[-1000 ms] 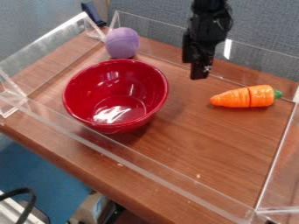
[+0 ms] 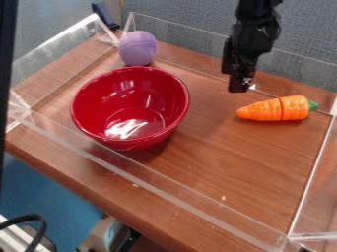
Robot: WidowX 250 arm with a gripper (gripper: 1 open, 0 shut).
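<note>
The black gripper (image 2: 239, 79) hangs over the back of the wooden table, above and left of an orange carrot (image 2: 274, 108); whether its fingers are apart is hard to make out. A red bowl (image 2: 101, 110) sits at the left middle. A purple ball (image 2: 138, 47) rests at the back left, behind the bowl.
Clear plastic walls surround the wooden tabletop (image 2: 211, 177). The centre and front right of the surface are bare. Cables and equipment lie beyond the lower left edge.
The gripper has shifted to the right, toward the side where the carrot lies. The bowl, ball and carrot have stayed put.
</note>
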